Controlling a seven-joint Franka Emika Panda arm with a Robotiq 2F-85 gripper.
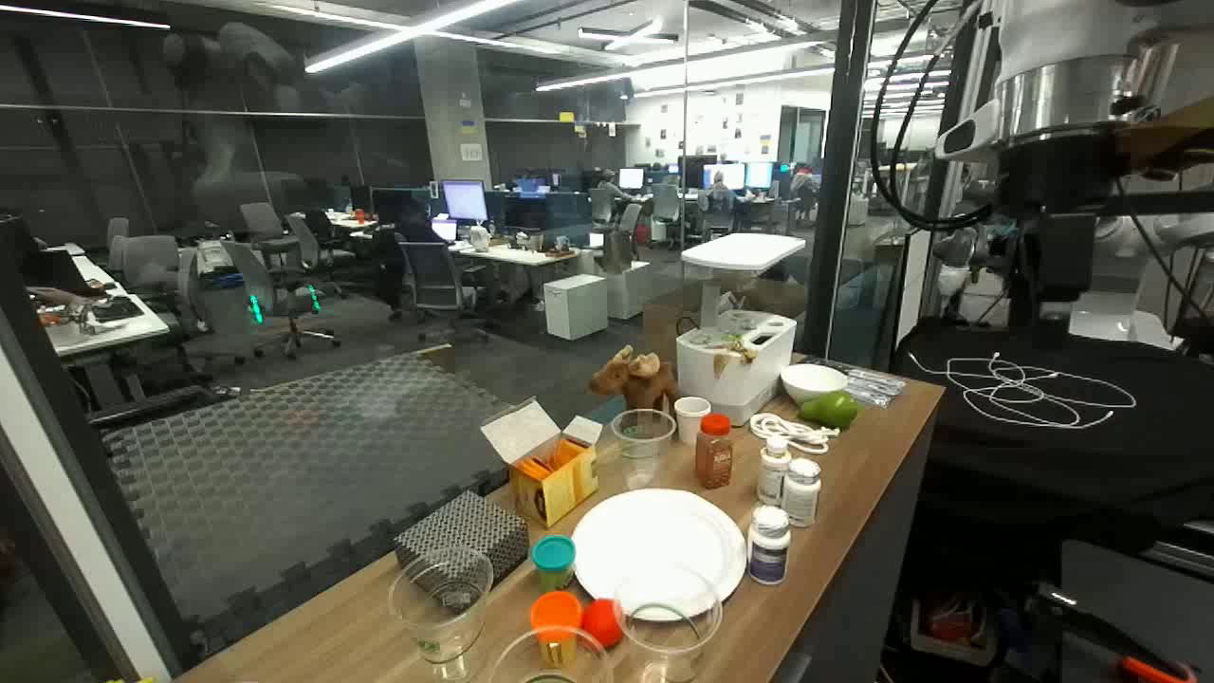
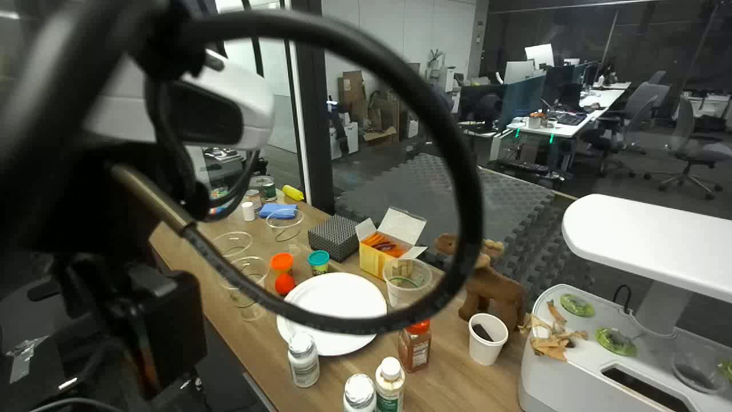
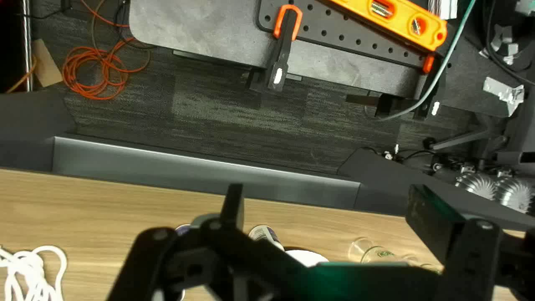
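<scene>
My gripper stands open in the wrist view, its two dark fingers wide apart and nothing held between them. It hangs high above the front edge of the wooden table [image 3: 125,205]. Part of the arm's dark end shows at the right of exterior view 1, away from the tabletop things. On the table lies a white plate [image 1: 660,546], with an orange-lidded tub [image 1: 555,620], a red ball [image 1: 602,622] and a teal-lidded tub [image 1: 554,560] beside it. White bottles [image 1: 768,546] and a red-capped spice jar [image 1: 713,453] stand nearby.
Clear cups [image 1: 441,603] crowd the near end. An open yellow box [image 1: 554,478], a patterned black box [image 1: 461,535], a brown plush moose [image 1: 637,381] and a white planter [image 1: 734,359] line the back. White rope [image 3: 32,271] and a green pepper [image 1: 828,410] lie at the far end.
</scene>
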